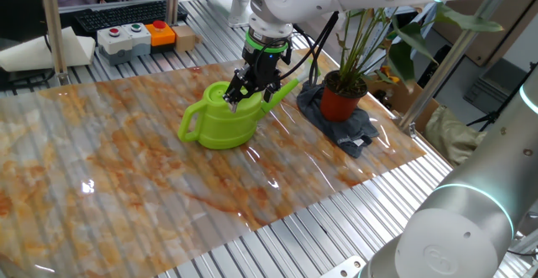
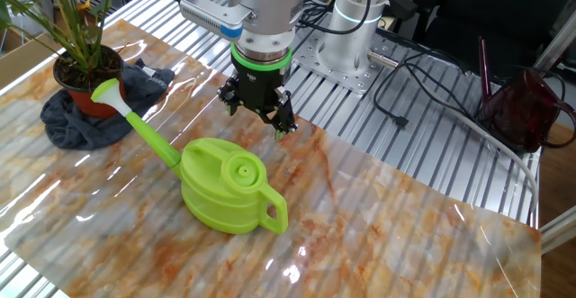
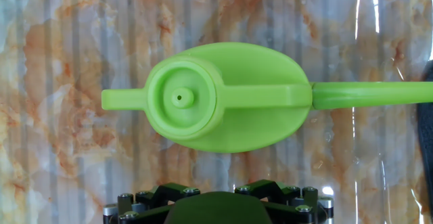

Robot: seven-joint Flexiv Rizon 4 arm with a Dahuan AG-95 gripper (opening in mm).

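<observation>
A light green watering can (image 2: 220, 190) stands upright on the marbled sheet, its long spout aimed toward the potted plant. Seen from above in the wrist view, the can (image 3: 264, 126) has its round lid left of centre and its top handle running right to the spout. My gripper (image 2: 258, 123) hangs above the sheet, beside the can and apart from it. Its fingers are spread with nothing between them. At the bottom of the wrist view only the upper parts of the gripper show. In exterior view 1 the gripper (image 1: 250, 100) covers part of the can.
The potted plant (image 1: 340, 103) sits on a dark cloth (image 1: 357, 133) near the spout's end. A dark red watering can (image 2: 522, 109) stands at the far right in exterior view 2. Button boxes (image 1: 126, 41) are at the back. Much of the sheet (image 1: 92, 160) is bare.
</observation>
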